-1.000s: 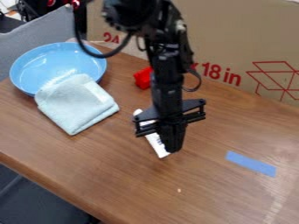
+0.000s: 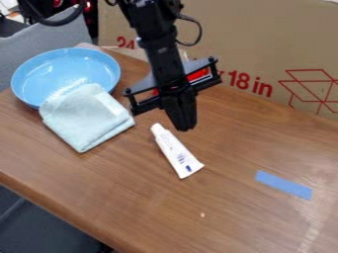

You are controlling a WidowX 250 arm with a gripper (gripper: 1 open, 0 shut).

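My black gripper (image 2: 180, 115) hangs over the table just behind a white tube (image 2: 177, 150), its fingertips above the tube's upper end; whether it is open or shut is unclear from this angle. The tube lies diagonally on the wood. A folded pale cloth (image 2: 87, 117) lies to the left, in front of a blue plate (image 2: 53, 77). A red object (image 2: 201, 69) is mostly hidden behind my arm.
A large cardboard box (image 2: 271, 49) stands along the back. A blue strip (image 2: 283, 185) is on the table at right. The wooden tabletop (image 2: 158, 208) is clear in front; its left edge borders a dark area.
My gripper has moved up and back, away from the white tube, which is now uncovered. The tube lies in about the same place.
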